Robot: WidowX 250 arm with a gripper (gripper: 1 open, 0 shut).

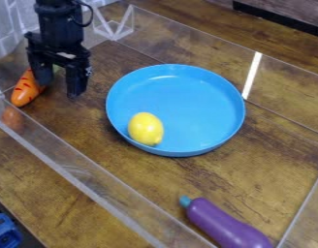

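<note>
My black gripper (pixel 58 72) is at the upper left of the camera view, open and low over the wooden surface, its fingers apart. Just left of it lies an orange carrot (pixel 28 89), partly behind the gripper, with a bit of green visible behind. A blue plate (pixel 197 97) lies right of the gripper, holding a yellow oval object (pixel 144 127). A purple eggplant (pixel 224 223) lies at the bottom right.
Clear plastic walls run along the left and lower left. A white strip (pixel 250 75) is on the wood right of the plate. Bare wood fills the middle below the plate and the upper right.
</note>
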